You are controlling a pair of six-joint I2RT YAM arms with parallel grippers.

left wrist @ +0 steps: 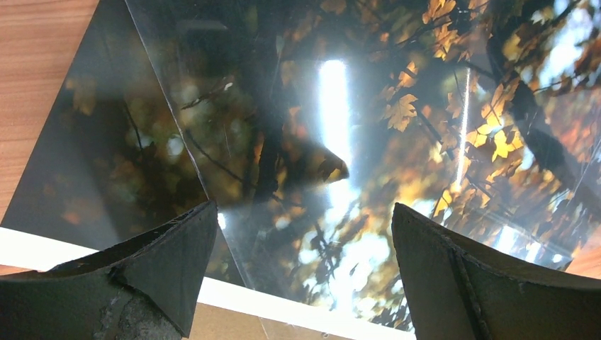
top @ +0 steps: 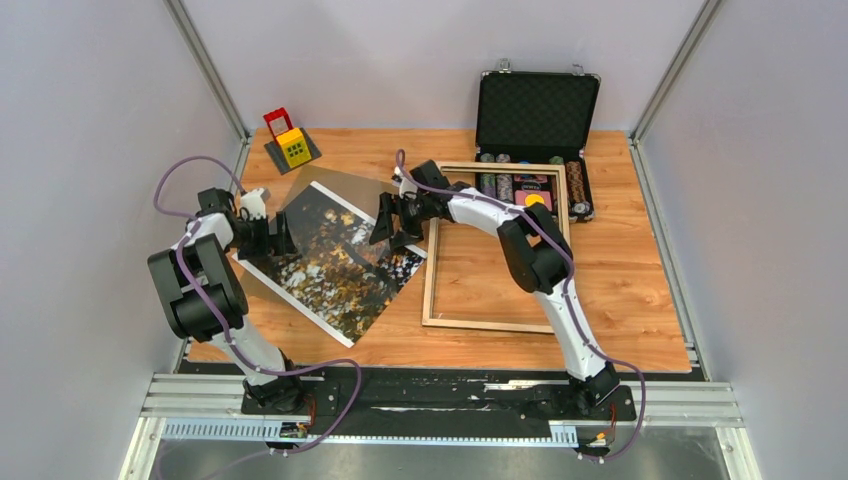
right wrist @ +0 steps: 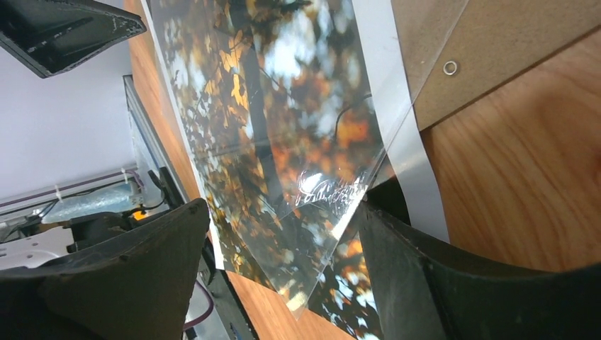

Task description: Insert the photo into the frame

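The photo [top: 335, 285], an autumn-leaf print with white borders, lies slanted on the table. A clear sheet [right wrist: 301, 265] overlaps it, and a brown backing board [top: 345, 185] shows beneath. The empty wooden frame [top: 430, 290] lies to the right. My left gripper is open over the photo's left part, nothing held between its fingers. At the photo's upper right, my right gripper has its fingers apart; a corner of the clear sheet appears in the gap between them. Whether a finger touches the sheet I cannot tell.
An open black case [top: 538, 110] with chips stands at the back right, beside the frame's far end. A red and yellow toy [top: 292, 145] sits at the back left. Bare table [top: 635, 280] lies right of the frame.
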